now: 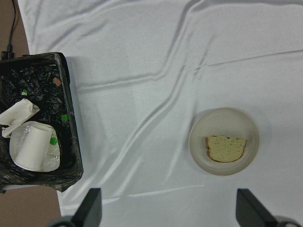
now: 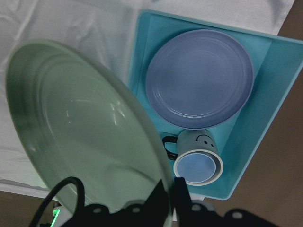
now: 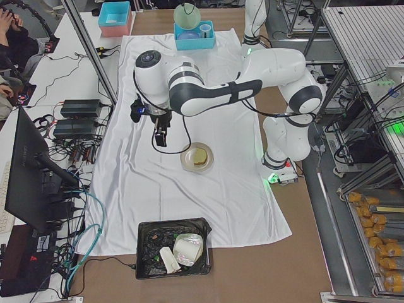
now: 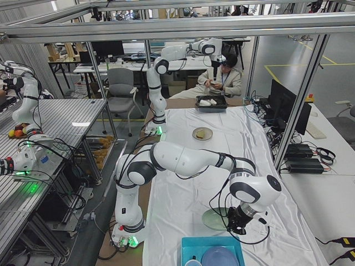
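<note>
My left gripper hangs open above the white cloth, nothing between its fingers. Below it a beige plate (image 1: pixel 199 146) holds a bread slice (image 1: pixel 225 149). A black bin (image 1: pixel 64 118) holds a white cup (image 1: pixel 33 149) and crumpled paper (image 1: pixel 16 113). In the right wrist view my right gripper is shut on the rim of a green plate (image 2: pixel 80 123), held tilted beside a turquoise tub (image 2: pixel 270 94). The tub contains a blue plate (image 2: pixel 199 80) and a mug (image 2: pixel 199 142) with a smaller blue item inside.
A monitor (image 3: pixel 28 177) and cables line one long side of the table. The arms' bases stand along the other side. The middle of the white cloth (image 3: pixel 126 183) is clear apart from the beige plate.
</note>
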